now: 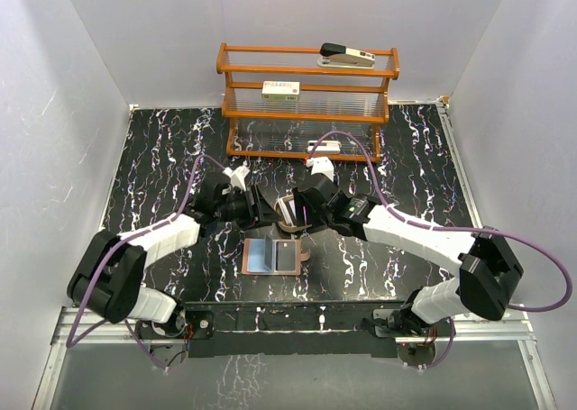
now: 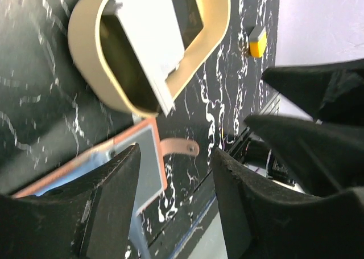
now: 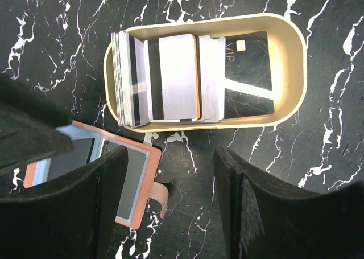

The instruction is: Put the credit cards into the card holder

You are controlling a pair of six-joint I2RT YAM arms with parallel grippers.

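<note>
Several cards point(image 3: 177, 79) stand and lean in an oval tan tray point(image 3: 205, 127); a dark card point(image 3: 249, 74) marked VIP lies flat at its right side. The card holder point(image 3: 132, 185), open like a book with an orange-brown border and a strap, lies on the table just in front of the tray. Over the tray's front stands my right gripper, open and empty. My left gripper is open too, close to the tray's left side and above the holder, with nothing between its fingers. Whether any card is inside the holder, I cannot tell.
Both grippers are close together by the tray. Behind them stands a wooden shelf point(image 1: 306, 88) with a black stapler point(image 1: 346, 54), a small box point(image 1: 280, 91) and a white item point(image 1: 324, 147). The black marbled table is clear at far left and right.
</note>
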